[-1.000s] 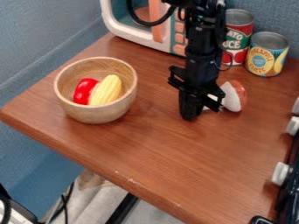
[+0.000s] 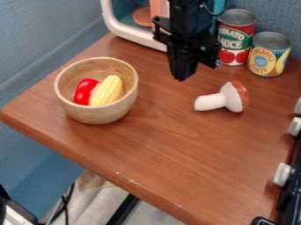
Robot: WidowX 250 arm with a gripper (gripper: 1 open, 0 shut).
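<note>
My black gripper [image 2: 182, 66] hangs at the top centre, above the table's middle and in front of a white toy appliance. Whether its fingers are open or shut is unclear. A toy mushroom [image 2: 219, 99] with a white stem and reddish cap lies on its side on the wooden table [image 2: 141, 163], below and right of the gripper and apart from it. A wooden bowl [image 2: 70, 107] at the left holds a red vegetable [image 2: 84, 90] and a yellow corn [image 2: 106, 91].
A tomato sauce can [image 2: 234, 39] and a yellow-labelled can [image 2: 268, 57] stand at the back right. The white appliance [image 2: 123, 26] is at the back. A black object with white knobs [image 2: 288, 167] lines the right edge. The front of the table is clear.
My gripper has risen and moved back from beside the mushroom, leaving it lying in full view on the table.
</note>
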